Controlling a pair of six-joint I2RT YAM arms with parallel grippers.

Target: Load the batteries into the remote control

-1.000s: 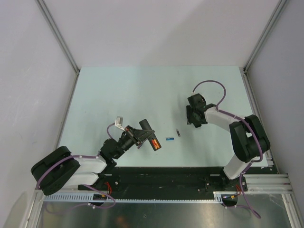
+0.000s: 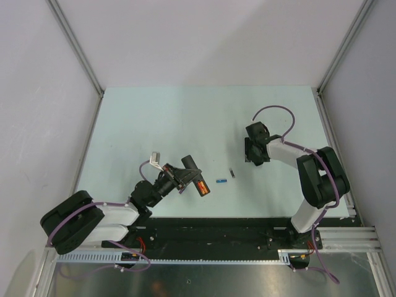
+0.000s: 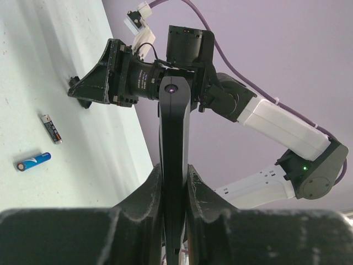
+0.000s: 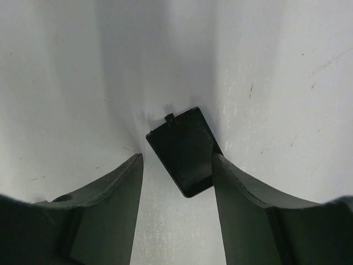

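Note:
In the top view my left gripper (image 2: 184,176) is shut on the black remote (image 2: 202,186), orange showing in its compartment; in the left wrist view the remote (image 3: 174,132) stands edge-on between the fingers. A blue battery (image 3: 34,161) and a black-and-silver battery (image 3: 51,129) lie on the white table. In the right wrist view a black rectangular piece with a small tab, apparently the battery cover (image 4: 183,150), lies between the fingertips of my open right gripper, low over the table.
The white table (image 2: 154,111) is clear at the back and left. Rails and walls border both sides. The right arm occupies the table's right part.
The right arm has shifted very slightly. The left arm and the remote have not visibly moved.

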